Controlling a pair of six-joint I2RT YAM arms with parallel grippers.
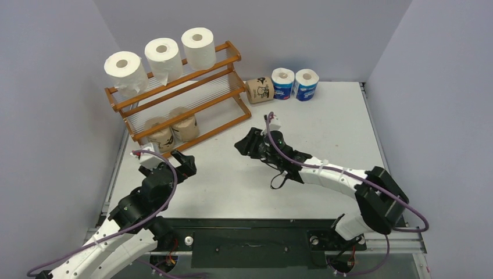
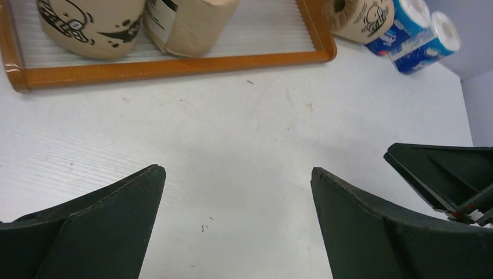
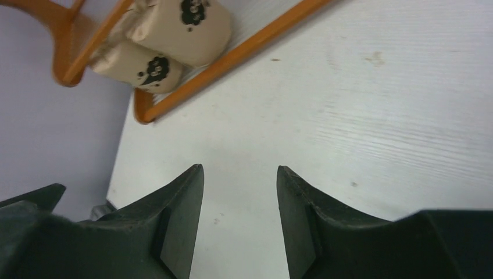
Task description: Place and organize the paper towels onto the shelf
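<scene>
Three white paper rolls stand upright in a row on the top of the wooden shelf. On its bottom level, two brown-wrapped rolls sit side by side at the left. Another brown roll lies on its side just right of the shelf, beside two blue-and-white rolls standing upright. My left gripper is open and empty in front of the shelf's left part. Over bare table, my right gripper stands part open, with nothing between its fingers.
The white table is clear in front of the shelf. Grey walls close off the back and sides. The shelf's middle level is empty, and the right part of the bottom level is free.
</scene>
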